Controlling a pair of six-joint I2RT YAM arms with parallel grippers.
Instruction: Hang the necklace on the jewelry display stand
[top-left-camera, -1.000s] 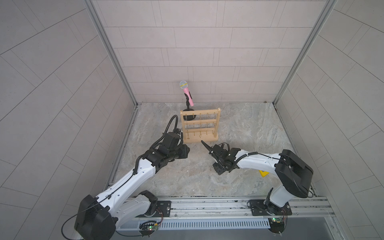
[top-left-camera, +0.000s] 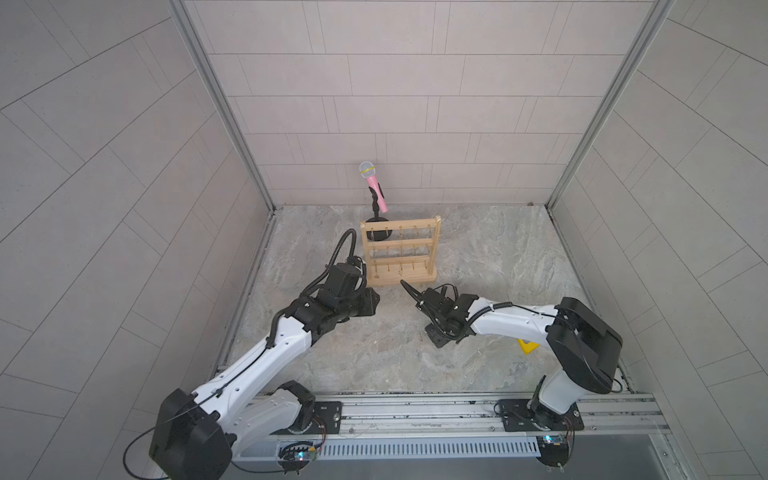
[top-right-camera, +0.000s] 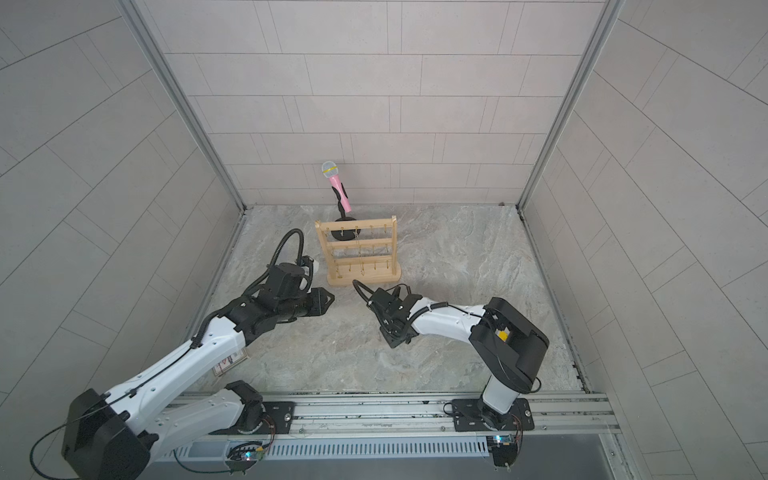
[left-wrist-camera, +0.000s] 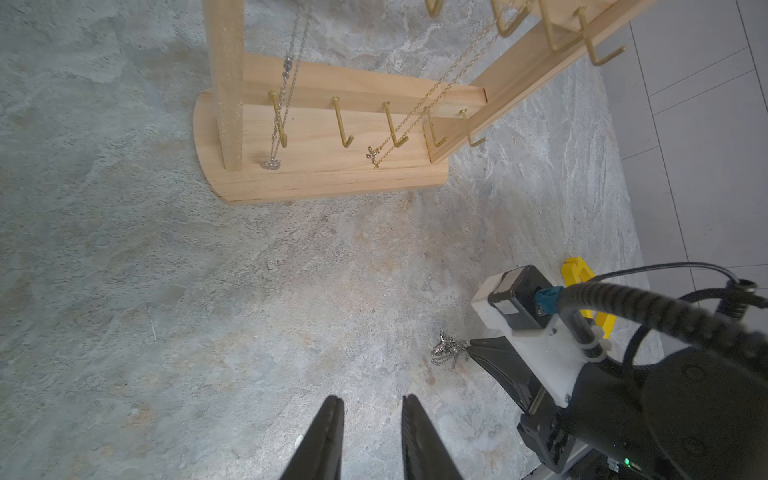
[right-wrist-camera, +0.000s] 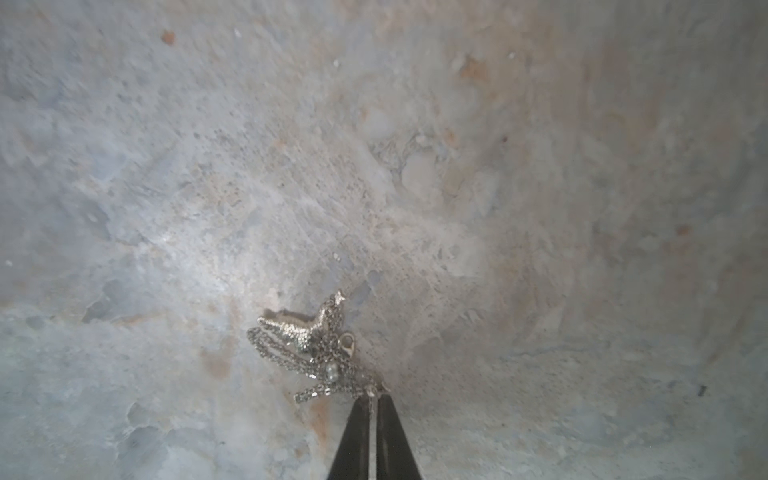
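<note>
A silver necklace lies bunched on the stone surface, also seen in the left wrist view (left-wrist-camera: 446, 349). My right gripper is shut right at the necklace's lower edge; none of the necklace sits between its tips. The wooden display stand (left-wrist-camera: 320, 182) has rows of gold hooks with a few chains hanging on them. My left gripper is open with empty fingers, over the bare surface in front of the stand, left of the right gripper.
A pink microphone (top-left-camera: 376, 192) on a black holder stands behind the stand. A yellow object (left-wrist-camera: 577, 272) lies at the right, behind the right arm. The surface either side of the stand is clear.
The right arm has shifted slightly left of where it was a second ago. My right gripper has just closed at the edge of the silver necklace and caught none of it. The left arm is nearly still.
</note>
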